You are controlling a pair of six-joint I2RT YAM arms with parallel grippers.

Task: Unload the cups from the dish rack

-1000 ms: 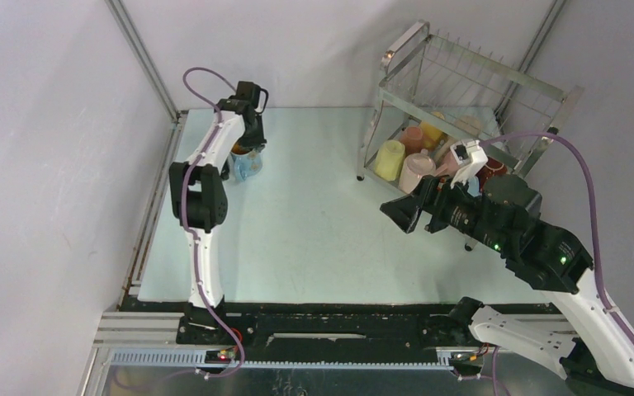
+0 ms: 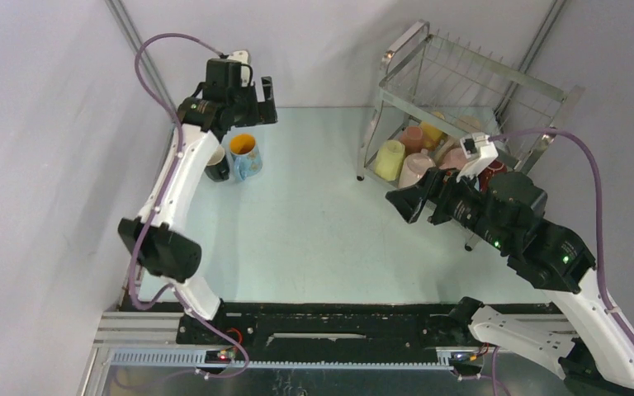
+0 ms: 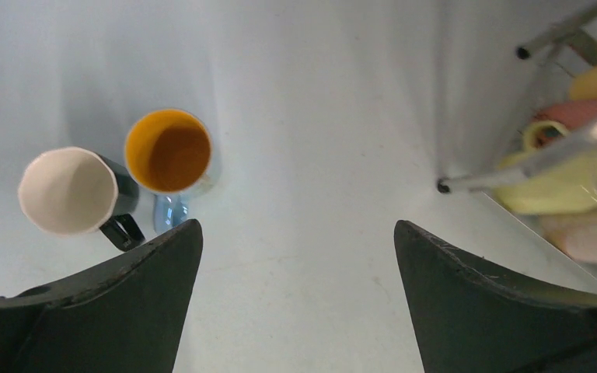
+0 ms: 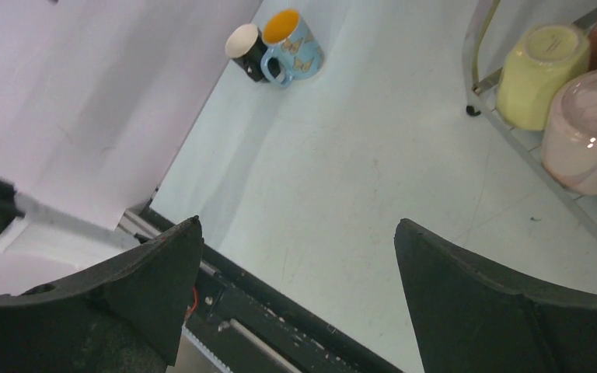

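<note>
A blue patterned mug [image 2: 248, 161] [image 3: 172, 151] with yellow inside and a dark mug [image 2: 216, 172] [image 3: 66, 194] with white inside stand side by side at the back left of the table. My left gripper [image 2: 256, 103] is open above and behind them, holding nothing. The dish rack [image 2: 413, 107] at right holds several cups on its lower level, among them a yellow one [image 2: 390, 162] [image 4: 542, 81] and pink ones [image 2: 415, 170] [image 4: 587, 132]. My right gripper [image 2: 420, 200] is open in front of the rack, empty.
The table's middle and front [image 2: 305, 239] are clear. Walls bound the back and sides. The rack's upper level is empty.
My left gripper has risen away from the two mugs, uncovering them, and its arm has shifted. The right arm has moved slightly to the right.
</note>
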